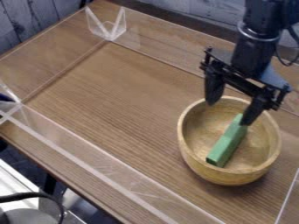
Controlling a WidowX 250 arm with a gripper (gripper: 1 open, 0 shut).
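The black gripper hangs low over the upper part of a round tan bowl, its two fingers wide apart with nothing visible between them, one toward the bowl's upper left and one toward its upper right. A green rectangular bar lies inside the bowl on a slant from lower left to upper right, below the open fingers; its upper end is close to the gripper.
The wooden table is clear to the left of the bowl. Clear plastic panels stand along its top-left and left parts. A black cable lies at the bottom-left corner, off the tabletop.
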